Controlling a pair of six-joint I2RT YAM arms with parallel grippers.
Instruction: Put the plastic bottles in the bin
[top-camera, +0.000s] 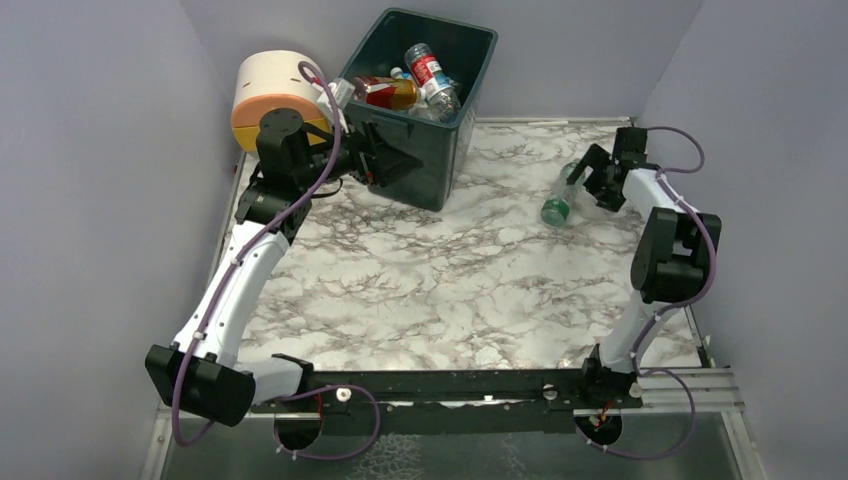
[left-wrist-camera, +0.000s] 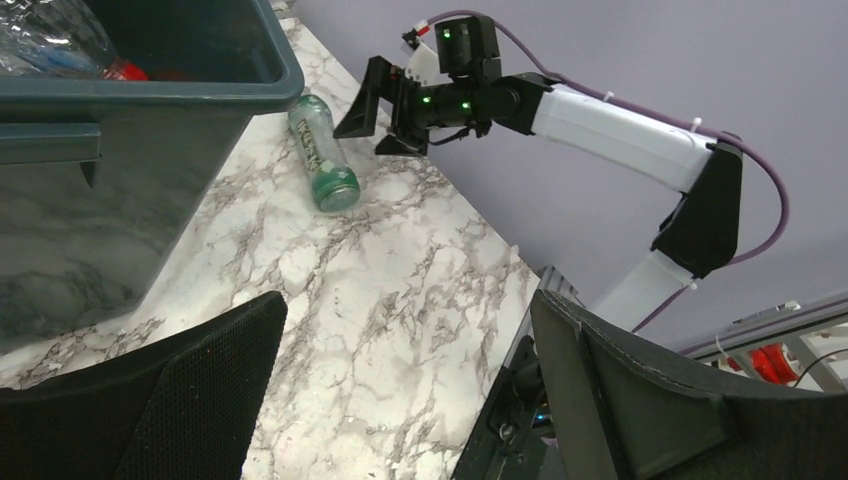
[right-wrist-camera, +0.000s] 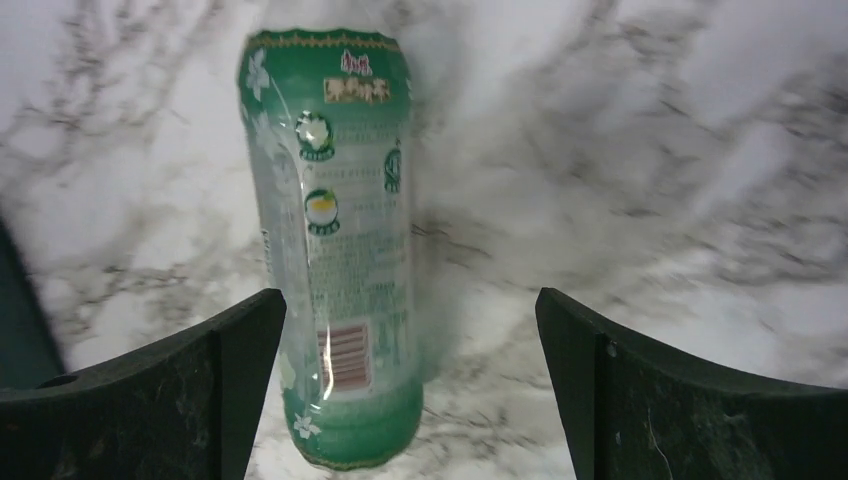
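A green-labelled plastic bottle (top-camera: 556, 208) lies on its side on the marble table, right of the bin; it fills the middle of the right wrist view (right-wrist-camera: 340, 260). My right gripper (top-camera: 586, 172) is open just over it, its fingers either side of the bottle in that view. The dark green bin (top-camera: 420, 170) holds several bottles, including a red-labelled one (top-camera: 426, 70) and an amber one (top-camera: 385, 92). My left gripper (top-camera: 385, 160) hangs open at the bin's near side, nothing between its fingers.
A cream, orange and yellow container (top-camera: 275, 90) stands left of the bin behind the left arm. The table's middle and front (top-camera: 450, 290) are clear. Walls bound the sides and back.
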